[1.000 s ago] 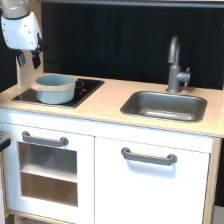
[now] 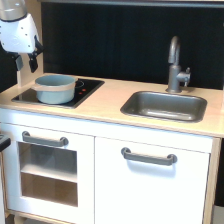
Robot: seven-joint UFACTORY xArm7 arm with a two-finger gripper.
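My white gripper (image 2: 26, 63) hangs at the upper left, above the back left part of the counter. Its two dark fingers point down and look spread apart, with nothing visible between them. A light blue-grey pot (image 2: 56, 92) rests on the black cooktop (image 2: 92, 88), below and to the right of the fingers. There is a gap between pot and gripper. The pot's inside can be seen only in part.
Right of the cooktop, a metal sink (image 2: 165, 105) is set into the wooden counter (image 2: 112, 100), with a grey faucet (image 2: 178, 68) behind it. Below are an oven door (image 2: 45, 138) and a white cabinet door (image 2: 150, 190) with bar handles. The counter between cooktop and sink is clear.
The gripper's hand and fingers have shifted slightly in position or tilt. The pot and the rest of the kitchen look the same.
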